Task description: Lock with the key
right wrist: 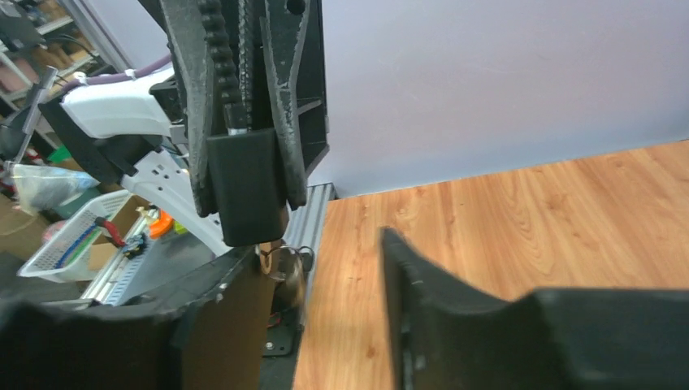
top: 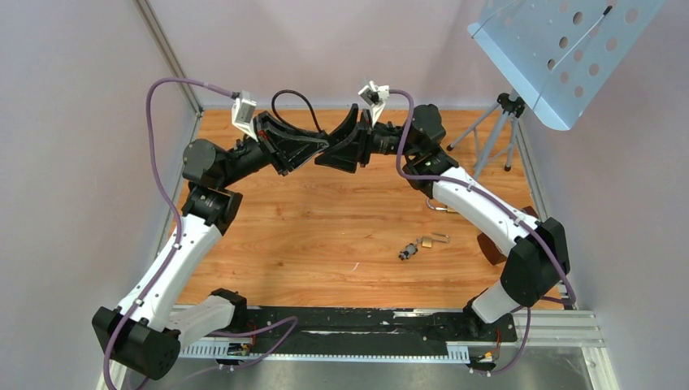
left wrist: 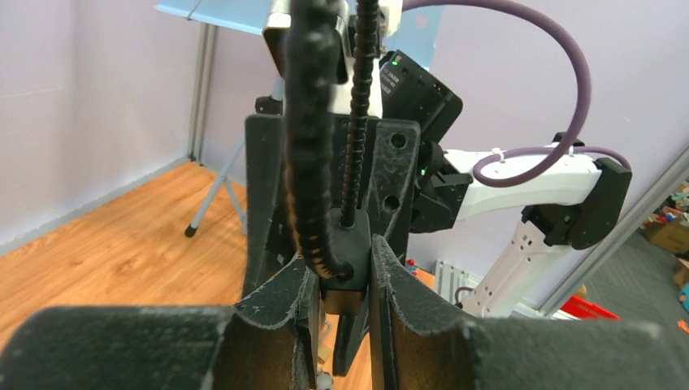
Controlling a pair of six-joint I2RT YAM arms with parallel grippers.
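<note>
A black lock block (left wrist: 348, 244) with a looped black cable (top: 296, 93) is held high over the table. My left gripper (top: 323, 145) is shut on it; its two fingers press the block's sides in the right wrist view. From the block's lower end a small metal piece with a ring (right wrist: 286, 264) hangs, partly hidden by a finger; I cannot tell whether it is a key. Opposite, my right gripper stands part open, its near finger beside the block's end and its far finger (right wrist: 398, 284) clear. In the top view the gripper tips overlap.
On the wooden table (top: 325, 244) lie a small brass padlock (top: 427, 242), a dark grey lock (top: 409, 252) and, partly under the right arm, a shackle (top: 436, 206). A brown object (top: 491, 250) is at the right. A tripod (top: 496, 134) stands behind. The middle and left are clear.
</note>
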